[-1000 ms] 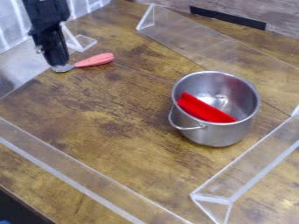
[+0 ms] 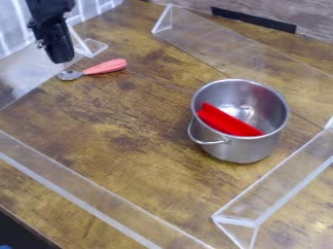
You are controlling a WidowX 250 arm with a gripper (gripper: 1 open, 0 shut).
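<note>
The black gripper [image 2: 56,47] is at the upper left, above and left of a utensil with a pink handle [image 2: 107,66] and a silver round head [image 2: 70,74] lying on the wooden table. Whether anything sits between its fingers is too small to tell. A steel pot [image 2: 235,143] stands on the right, with a long red object [image 2: 229,122] inside.
Clear plastic barriers line the table [image 2: 130,146] at the left, the bottom, the upper right and the lower right. The middle of the wooden surface is free.
The gripper has risen from near the utensil's head since about a second ago. The utensil and pot look unmoved.
</note>
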